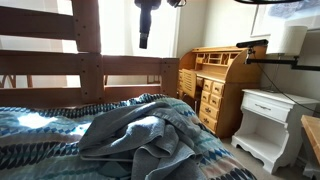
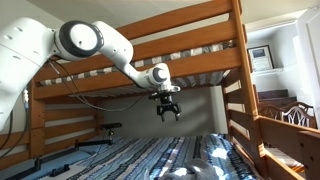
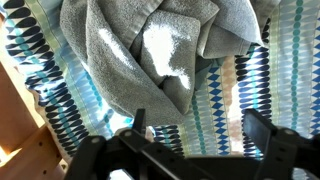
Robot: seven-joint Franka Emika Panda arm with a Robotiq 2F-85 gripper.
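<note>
A grey-blue cloth [image 1: 150,138] lies crumpled in a loose heap on the patterned bed cover [image 1: 40,150]. From above, in the wrist view, the cloth [image 3: 165,50] shows folds and spreads across the upper middle. My gripper [image 2: 168,111] hangs over the bed, pointing down, with its fingers apart and nothing between them. In the wrist view the gripper stands open, its dark fingertips at either side of the lower half, well above the cover. Only the lower end of the arm shows at the top of exterior view 1.
Wooden bunk rails [image 1: 90,60] stand behind the bed, with an upper bunk [image 2: 140,70] overhead. To the right are a roll-top desk [image 1: 215,85] and a white nightstand [image 1: 265,125]. Bare cover surrounds the cloth.
</note>
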